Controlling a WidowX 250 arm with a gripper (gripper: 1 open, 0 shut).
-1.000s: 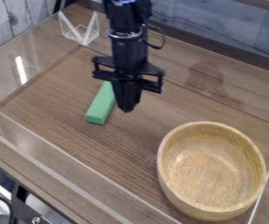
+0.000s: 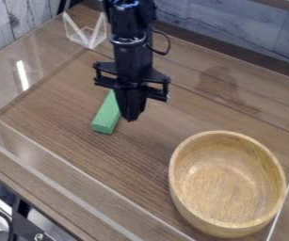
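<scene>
My black gripper [image 2: 130, 92] hangs over the middle of the wooden table, pointing down. A green block [image 2: 106, 115] lies on the table just left of and below the gripper, its far end partly behind it. Whether the fingers are open or shut is unclear from this view, and nothing is clearly held. A large empty tan bowl [image 2: 227, 184] sits at the front right.
The wooden tabletop [image 2: 58, 132] is clear to the left and behind on the right. A clear plastic stand sits at the back left, and a grey wall [image 2: 248, 28] runs along the back.
My gripper has shifted slightly to the left. The green block and bowl have not visibly moved.
</scene>
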